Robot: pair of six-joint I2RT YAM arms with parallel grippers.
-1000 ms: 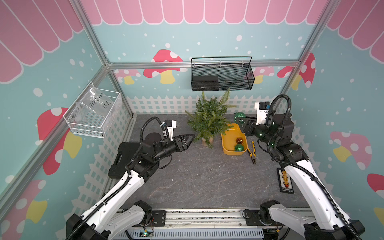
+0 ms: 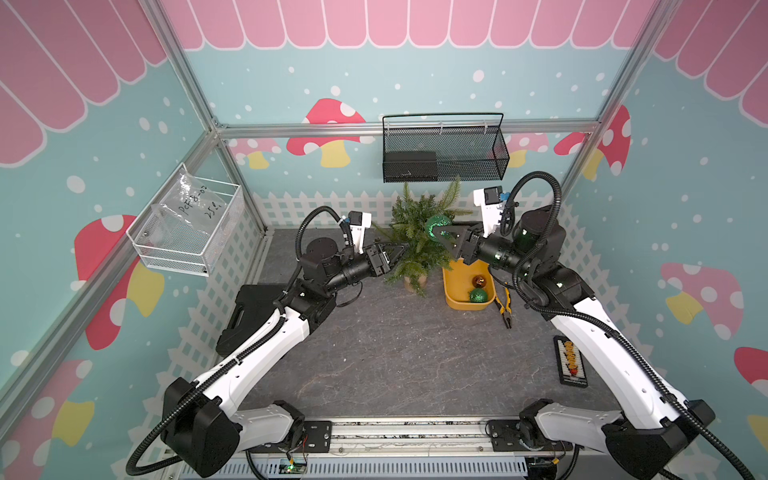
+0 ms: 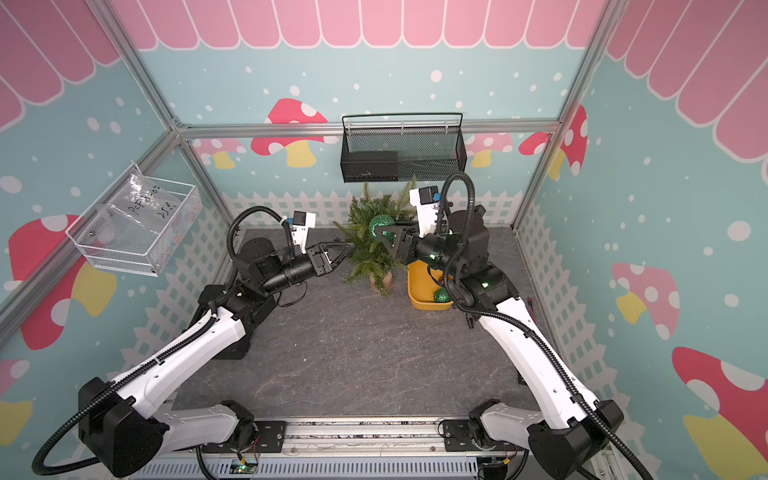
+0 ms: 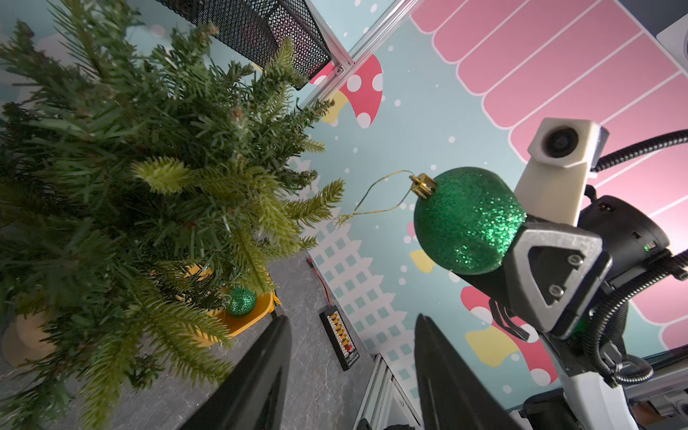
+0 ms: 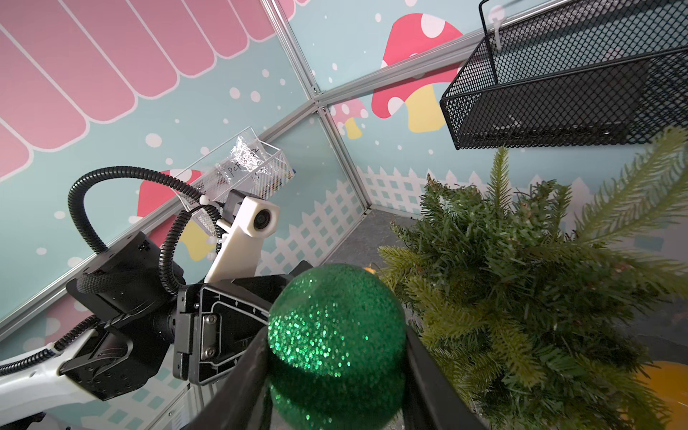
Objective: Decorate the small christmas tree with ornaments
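Observation:
The small tree (image 2: 420, 232) stands in a pot at the back middle, in front of my grippers. My right gripper (image 2: 444, 233) is shut on a glittery green ball, held up at the tree's right front; a gold cap and loose string loop (image 4: 380, 211) show in the left wrist view. My left gripper (image 2: 397, 254) is open, empty, at the tree's left front, facing the ball. A yellow tray (image 2: 457, 301) right of the pot holds another green ball (image 2: 478, 295) and a bronze ball (image 2: 479, 281).
A black mesh basket (image 2: 445, 164) hangs above the tree, a white basket (image 2: 180, 252) on the left wall. Pliers (image 2: 506, 312), a small black tray (image 2: 560, 368) and a black case (image 2: 236, 328) lie at the sides. The front middle of the table is clear.
Both grippers have risen. My right gripper has carried the green ball leftward to the tree, and my left gripper has moved right, toward the ball.

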